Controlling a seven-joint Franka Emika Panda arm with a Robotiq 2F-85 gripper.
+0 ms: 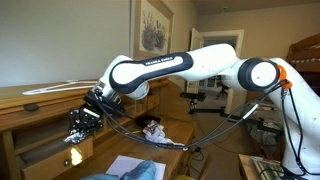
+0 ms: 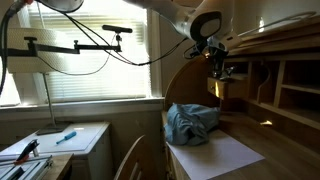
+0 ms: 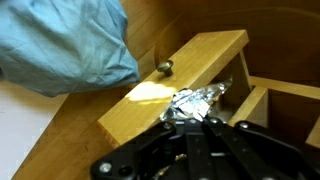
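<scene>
A wooden drawer (image 3: pixel 185 82) with a round metal knob (image 3: pixel 165 68) stands partly open in the wrist view, a dark gap showing behind its front. My gripper is right above this front's upper edge, its fingers (image 3: pixel 190 103) shut and covered in crinkled silvery material. Nothing separate shows between them; whether they touch the wood cannot be told. Exterior view 1 has the gripper (image 1: pixel 76 132) just above the drawer front (image 1: pixel 55 163). From the other side, exterior view 2 shows the drawer (image 2: pixel 229 88) jutting out from the desk's upper unit.
A crumpled blue-grey cloth (image 2: pixel 190 124) lies on the desktop beside white paper (image 2: pixel 218 157). Open shelf compartments (image 2: pixel 298 99) adjoin the drawer. Farther along the desk sits a light crumpled bundle (image 1: pixel 154 132). Loose cables hang beneath my arm.
</scene>
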